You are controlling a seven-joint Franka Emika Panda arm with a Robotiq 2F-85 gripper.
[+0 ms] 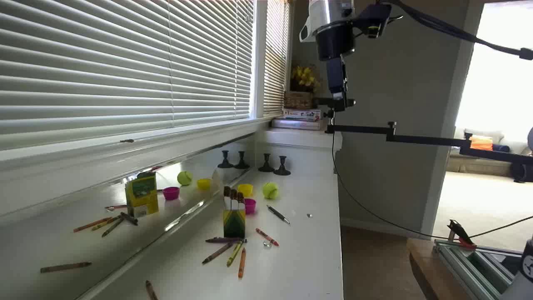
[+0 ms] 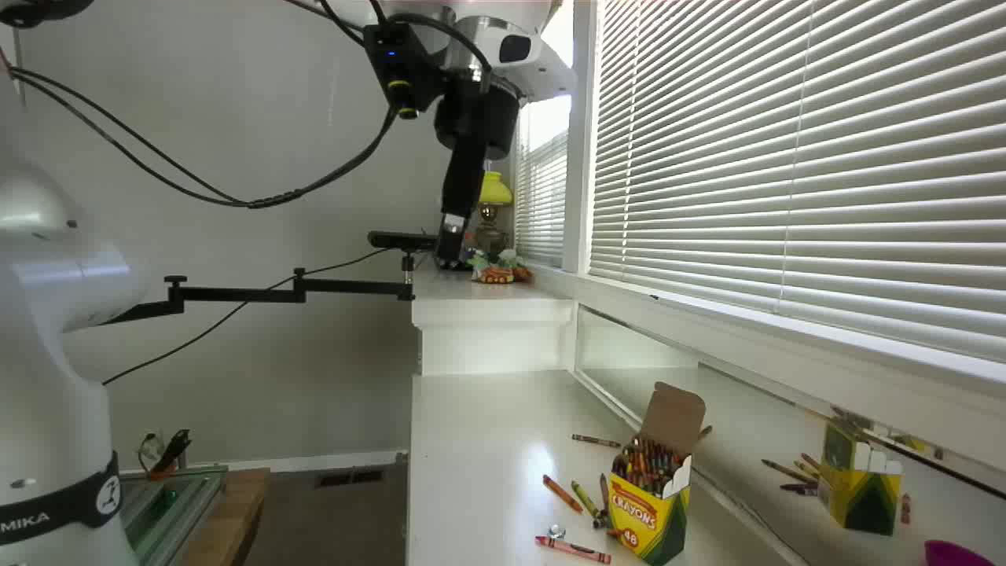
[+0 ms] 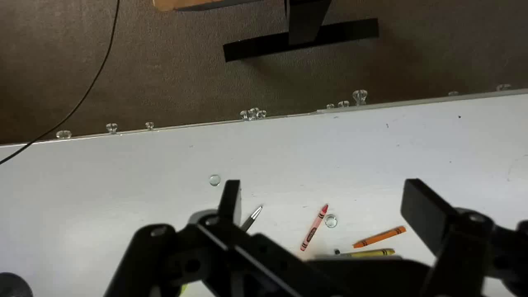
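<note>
High above the white countertop [image 1: 305, 250], my gripper stands open, its two fingers wide apart with nothing between them. Below it in the wrist view lie a red crayon [image 3: 314, 227], an orange crayon [image 3: 379, 236], a yellow-green crayon [image 3: 371, 253] and a dark pen [image 3: 251, 218], partly covered by a finger. A yellow and green crayon box [image 2: 648, 505], its lid up, holds many crayons. Next to it in exterior view 1 are a magenta cup [image 1: 250, 206], a yellow cup [image 1: 245, 189] and a tennis ball [image 1: 270, 190].
Dark candlesticks [image 1: 282, 166] stand toward the counter's far end. A mirrored panel [image 1: 115, 227] along the window side reflects the objects. A black camera bar [image 1: 364, 129] reaches over the raised ledge [image 2: 490, 306]. Small clear gems [image 3: 331, 220] lie on the counter; its outer strip is mostly bare.
</note>
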